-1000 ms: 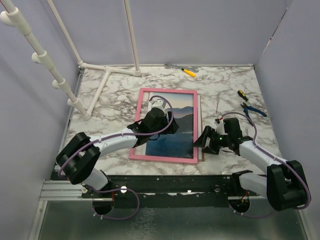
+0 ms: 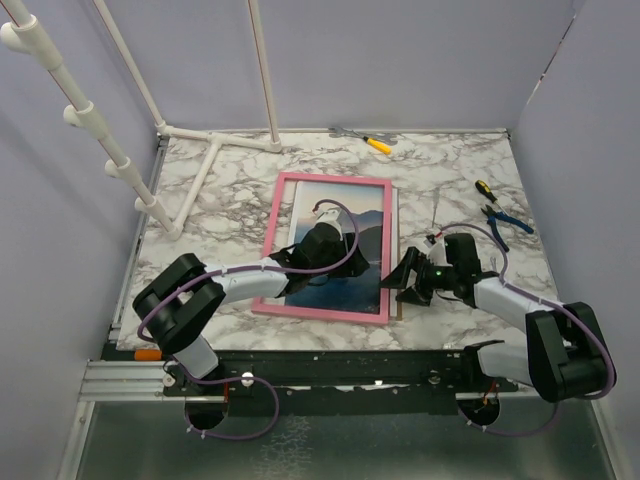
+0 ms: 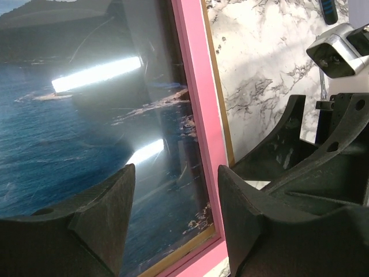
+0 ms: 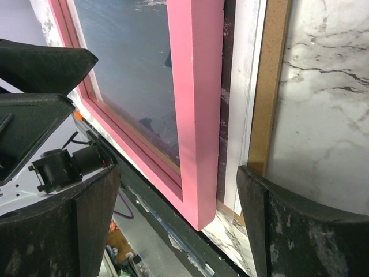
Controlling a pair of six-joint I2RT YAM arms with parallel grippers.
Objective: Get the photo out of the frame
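A pink frame (image 2: 385, 210) lies on the marble worktop around a seascape photo (image 2: 330, 295) under reflective glazing, with a white and tan layered edge (image 4: 270, 75) showing beyond its right side. My left gripper stands open over the photo and the frame's right bar, nothing visible between its fingers. My right gripper is open at the near right corner, its fingers either side of the pink bar and the layers beside it.
A yellow-handled tool (image 2: 377, 145) lies at the back; a screwdriver (image 2: 484, 188) and pliers (image 2: 505, 220) lie at the right. White pipes (image 2: 200, 180) stand at the left. The left worktop is otherwise clear.
The frame has shifted slightly left, and my right gripper has moved left with it. My left gripper has moved a little right and toward the front.
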